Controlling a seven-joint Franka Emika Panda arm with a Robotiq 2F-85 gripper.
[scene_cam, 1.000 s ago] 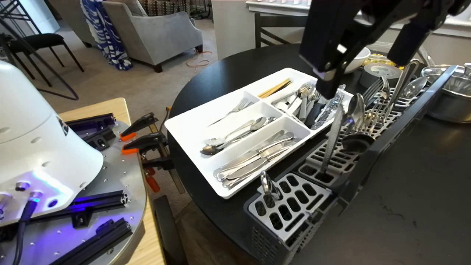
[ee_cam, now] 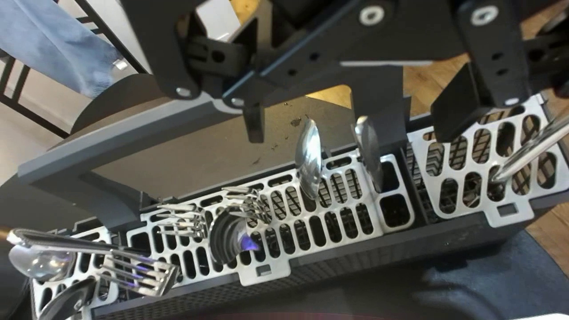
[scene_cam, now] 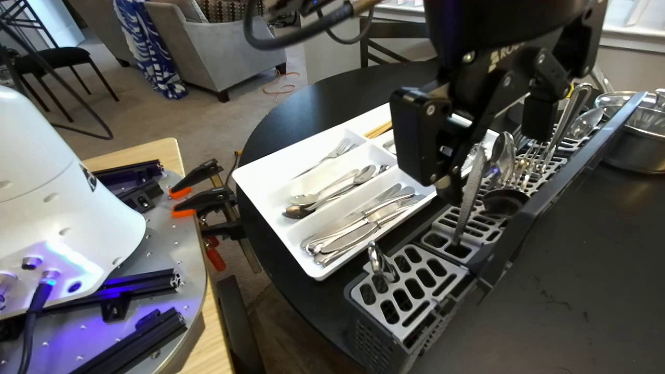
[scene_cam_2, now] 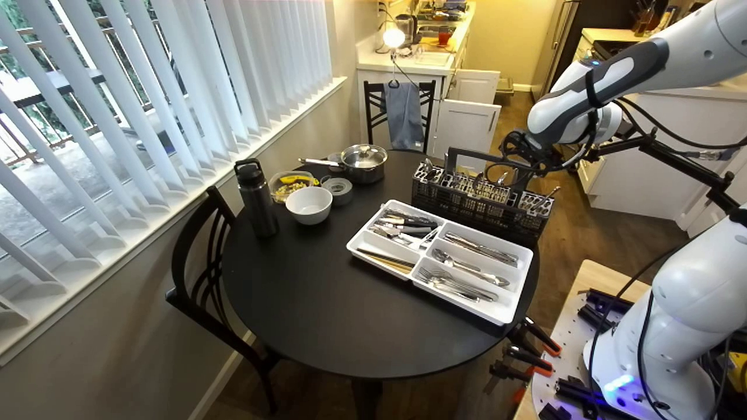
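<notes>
The grey cutlery basket stands on the table and holds several upright utensils. In the wrist view my gripper is open above it, its fingers wide apart and nothing held. Below the gap a shiny spoon rises from the slotted lid, with another thin metal utensil to its right. Fork tines and a dark round utensil stand farther left. Beside the basket, the white divided tray contains knives, spoons and a fork in separate compartments.
The basket's dark handle runs along its side, close to my fingers. A lidded pot, a white bowl and a dark bottle stand across the table. The table's near-left part is clear.
In exterior view 1 my gripper has come lower over the basket and now covers part of the tray's far compartments and the white bowl. Basket and tray have not moved.
</notes>
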